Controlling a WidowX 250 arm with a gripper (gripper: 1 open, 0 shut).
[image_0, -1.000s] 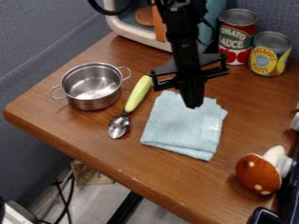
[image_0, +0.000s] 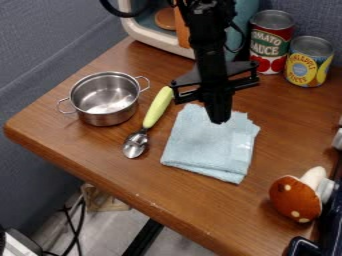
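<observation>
The black gripper (image_0: 218, 98) hangs over the upper part of a folded light-blue cloth (image_0: 209, 150), pointing down; whether its fingers are open or shut is unclear. Left of it lies a metal spoon (image_0: 135, 145) with a yellow handle. A steel pot (image_0: 104, 99) with two handles stands further left.
Two cans, a tomato can (image_0: 270, 43) and a yellow can (image_0: 309, 63), stand at the back right beside a toy appliance (image_0: 151, 28). A toy mushroom (image_0: 297, 198) lies front right. The wooden table's (image_0: 120, 180) front left is clear.
</observation>
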